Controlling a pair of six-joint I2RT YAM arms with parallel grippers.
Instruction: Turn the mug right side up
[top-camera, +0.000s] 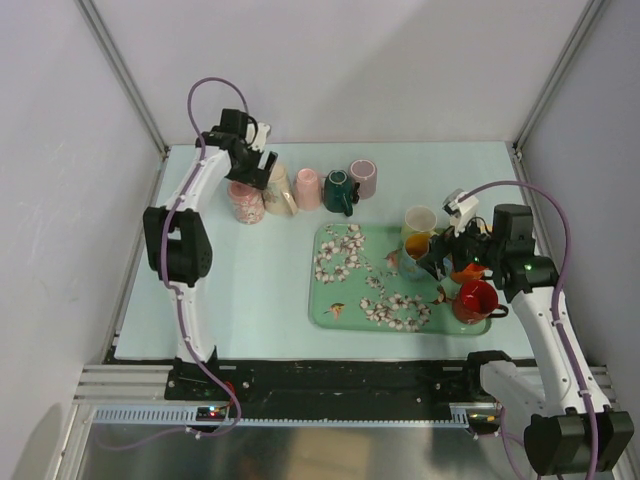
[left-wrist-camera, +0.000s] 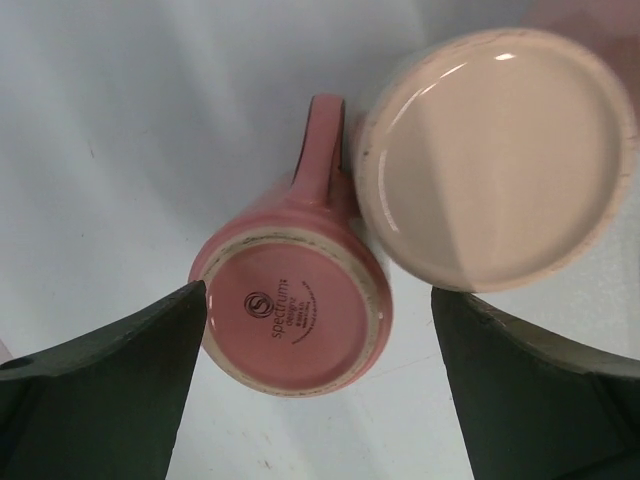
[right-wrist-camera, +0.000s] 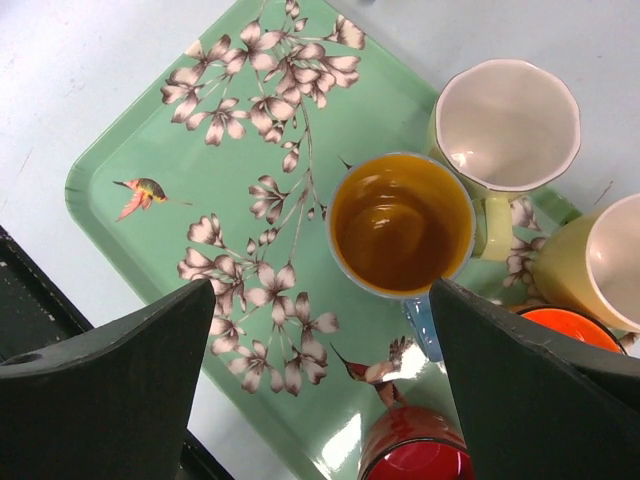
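A pink mug (top-camera: 247, 205) stands upside down at the back left, its base with a printed logo and its handle showing in the left wrist view (left-wrist-camera: 290, 320). A cream mug (left-wrist-camera: 495, 150) is upside down beside it. My left gripper is open just above the pink mug, which lies between its fingers in that view. My right gripper is open over the green tray (top-camera: 350, 310), with nothing held.
Upside-down pink (top-camera: 308, 193), dark green (top-camera: 337, 192) and mauve (top-camera: 363, 178) mugs stand along the back. Several upright mugs sit in the tray's right side. The front left of the table is clear.
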